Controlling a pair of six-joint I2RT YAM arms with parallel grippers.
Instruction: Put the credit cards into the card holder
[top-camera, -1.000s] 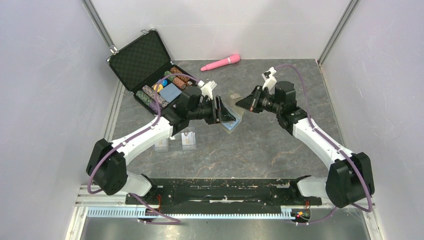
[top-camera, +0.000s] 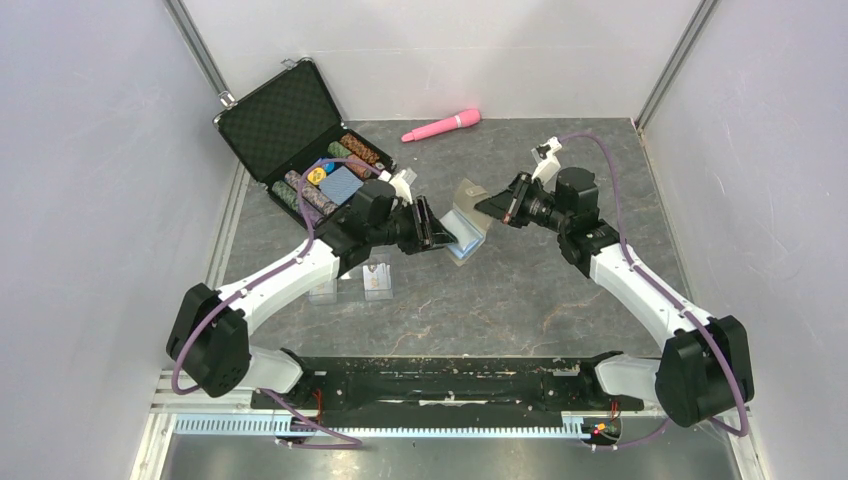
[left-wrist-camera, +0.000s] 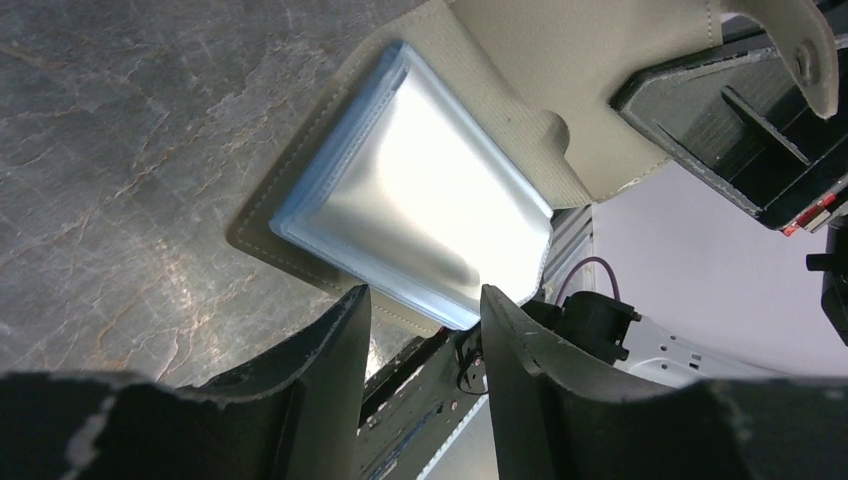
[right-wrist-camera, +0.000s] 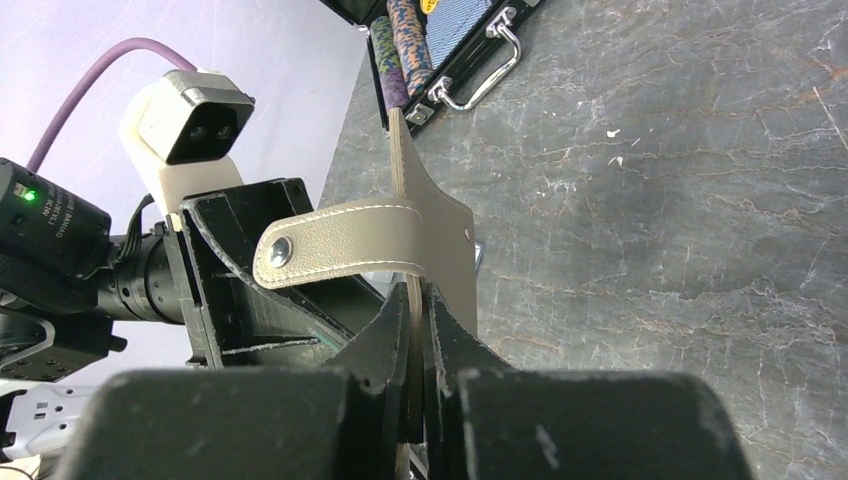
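Observation:
The beige card holder (left-wrist-camera: 555, 115) hangs open above the table, with clear blue-edged sleeves (left-wrist-camera: 430, 190) inside. Its cover is pinched by my right gripper, which is shut on it; the snap strap (right-wrist-camera: 340, 238) stands out above the fingers. My left gripper is open at the sleeves' lower edge, nothing visibly gripped between its fingertips. Whether a card sits inside the sleeves I cannot tell. Left of the holder on the table lie a card in a clear case (top-camera: 377, 281) and another clear case (top-camera: 323, 291), partly under the left arm.
An open black case (top-camera: 280, 110) of poker chips stands at the back left. A pink wand-shaped object (top-camera: 441, 125) lies along the back wall. The front middle and right of the grey table (top-camera: 500, 310) are clear.
Over the last second my left gripper has drawn back leftward, uncovering more of the sleeves. My right gripper has shifted slightly right, still holding the card holder.

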